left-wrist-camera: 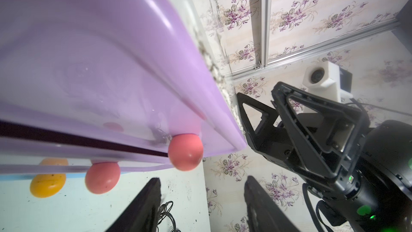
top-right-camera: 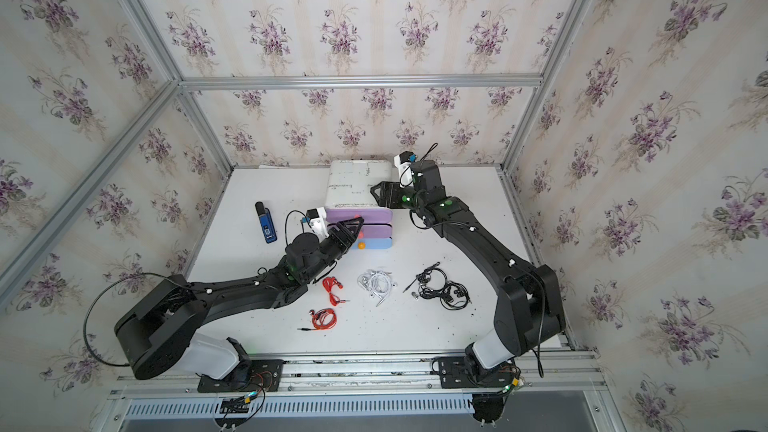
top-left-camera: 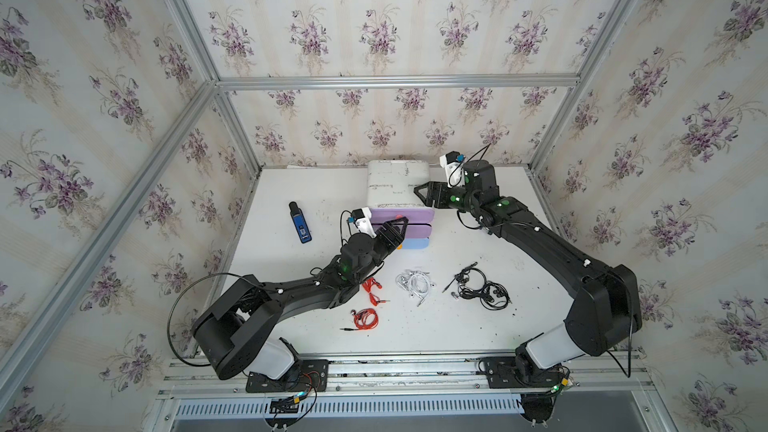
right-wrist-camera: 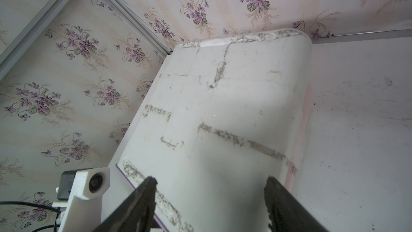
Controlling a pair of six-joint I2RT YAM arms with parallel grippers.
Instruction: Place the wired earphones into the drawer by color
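A small drawer unit with purple and blue fronts (top-left-camera: 414,242) and a white top (right-wrist-camera: 223,94) stands at the back centre. My left gripper is open, just in front of its upper purple front, near a pink knob (left-wrist-camera: 185,152); a second pink knob and an orange knob show lower. My right gripper is open over the right side of the top, nothing between its fingers. Two red earphones (top-left-camera: 365,319), a coiled white pair (top-left-camera: 414,283) and black earphones (top-left-camera: 488,293) lie on the table in front.
A blue bottle (top-left-camera: 301,224) lies or stands at the left of the table. The table (top-left-camera: 280,192) is fairly clear at back left and right. The frame and papered walls enclose it.
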